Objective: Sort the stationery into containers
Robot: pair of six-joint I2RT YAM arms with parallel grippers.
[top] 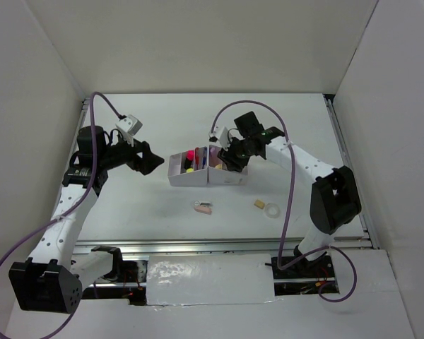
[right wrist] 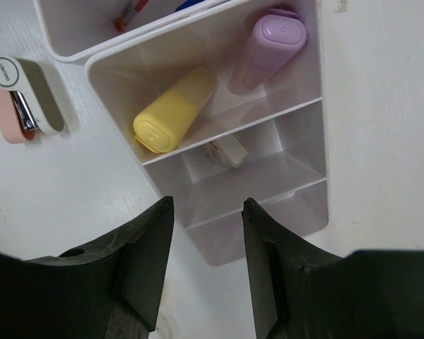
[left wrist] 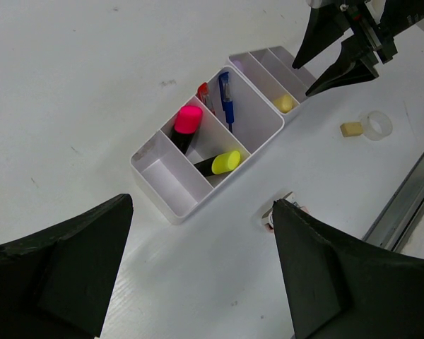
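Two white compartment bins sit mid-table. The left bin point(left wrist: 162, 191) holds markers point(left wrist: 226, 161) and pens point(left wrist: 226, 99). The right bin point(right wrist: 307, 141) holds yellow point(right wrist: 166, 116) and purple point(right wrist: 268, 46) highlighters and a small white item point(right wrist: 232, 150). My right gripper is over the right bin, fingers apart, nothing visible between them. My left gripper stands open at the left. In front lie a pink-and-white stapler point(right wrist: 21, 102), a yellow block point(top: 259, 203) and a tape roll point(top: 271, 210).
The white table point(top: 134, 212) has free room at left, back and front. Grey walls surround it, and a metal rail point(top: 162, 247) runs along the front edge.
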